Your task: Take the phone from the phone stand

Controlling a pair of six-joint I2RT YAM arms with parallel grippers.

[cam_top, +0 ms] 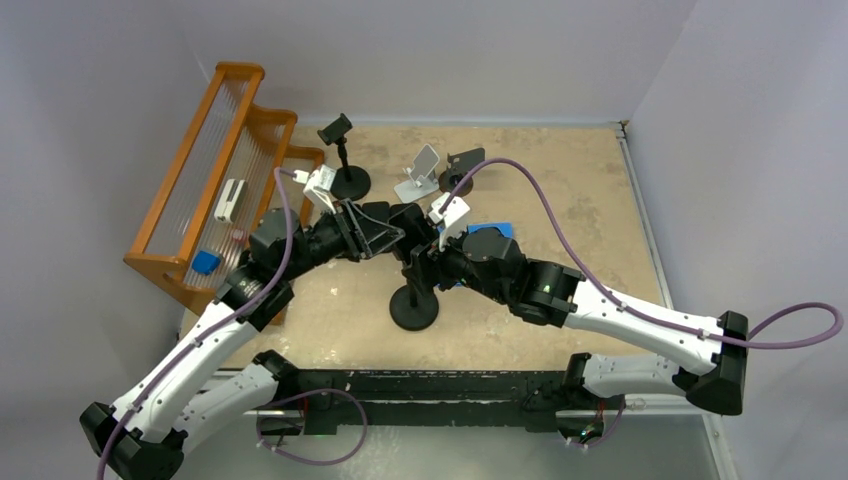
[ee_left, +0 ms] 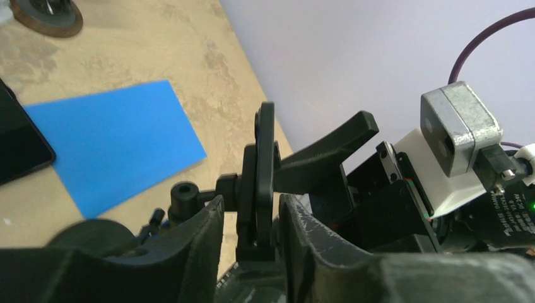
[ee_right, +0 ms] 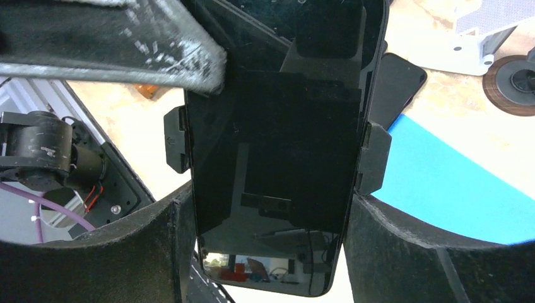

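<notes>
The black phone (ee_right: 271,164) stands upright on a black stand with a round base (cam_top: 413,312). In the right wrist view my right gripper has a finger at each side of the phone's lower part; whether they press on it is unclear. My left gripper comes from the left, its fingers either side of the holder and phone seen edge-on in the left wrist view; contact cannot be told. A left finger also shows across the phone's top in the right wrist view.
A blue sheet (ee_left: 120,139) and another dark phone (ee_left: 16,139) lie behind. Other stands (cam_top: 350,183) stand at the back, a wooden rack (cam_top: 177,267) at left. The right of the table is clear.
</notes>
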